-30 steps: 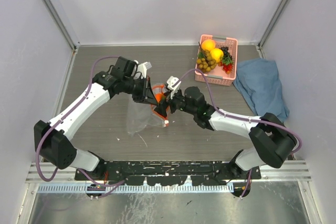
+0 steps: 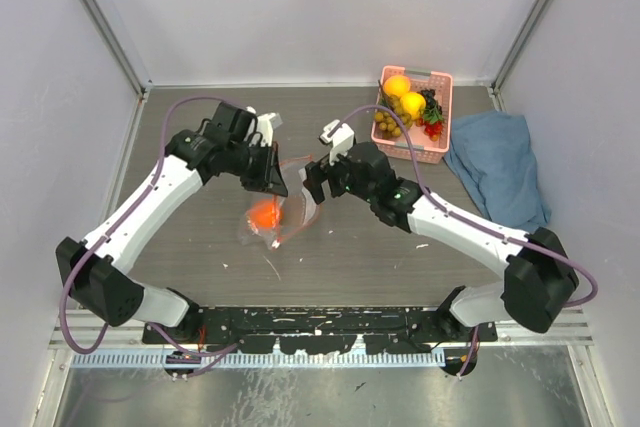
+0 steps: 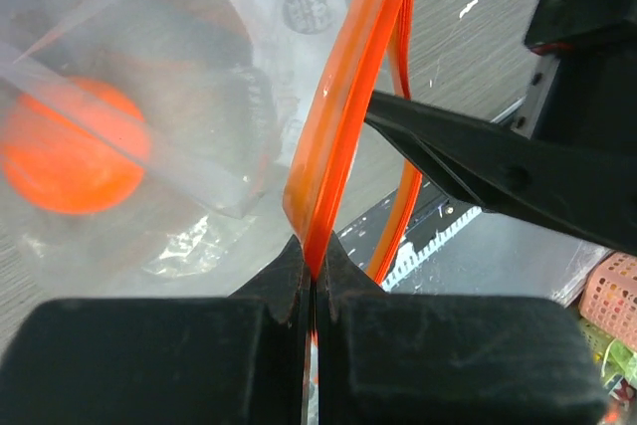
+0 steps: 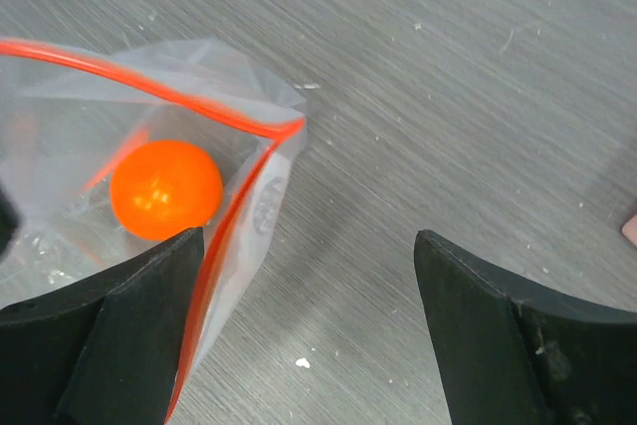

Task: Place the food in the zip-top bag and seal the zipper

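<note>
The clear zip bag [image 2: 298, 219] with orange zipper lies in the middle, an orange fruit [image 2: 264, 213] inside it, also seen in the left wrist view [image 3: 75, 146] and right wrist view [image 4: 165, 189]. My left gripper is shut on the orange zipper edge [image 3: 338, 116] at the bag's mouth. My right gripper [image 2: 315, 179] is just right of the bag's mouth; in the right wrist view [image 4: 309, 316] its fingers are apart, with the bag's edge beside the left finger and nothing clearly held.
A pink basket [image 2: 440, 150] at the back right holds more fruit and vegetables. A blue cloth [image 2: 495, 169] lies at the right edge. The wooden table left and front of the bag is mostly clear.
The orange fruit has gone from my right gripper at the bag's mouth down into the bag. My right gripper has moved up and slightly back; the left has shifted slightly left.
</note>
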